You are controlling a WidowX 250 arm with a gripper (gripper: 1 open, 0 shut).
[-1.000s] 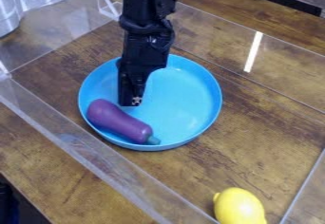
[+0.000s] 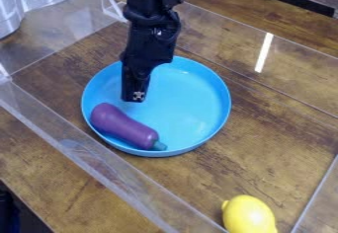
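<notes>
My black gripper [image 2: 136, 87] reaches down from the top of the view, its tips over the left part of a light blue plate [image 2: 193, 114]. It looks shut, with nothing visible between its fingers. A purple eggplant [image 2: 122, 125] lies on the plate just in front of and below the fingertips, apart from them as far as I can tell.
A yellow lemon-like object [image 2: 248, 214] rests at the lower right on the wooden table [image 2: 271, 114]. Clear plastic edges run along the left and lower sides. The table right of the plate is bare.
</notes>
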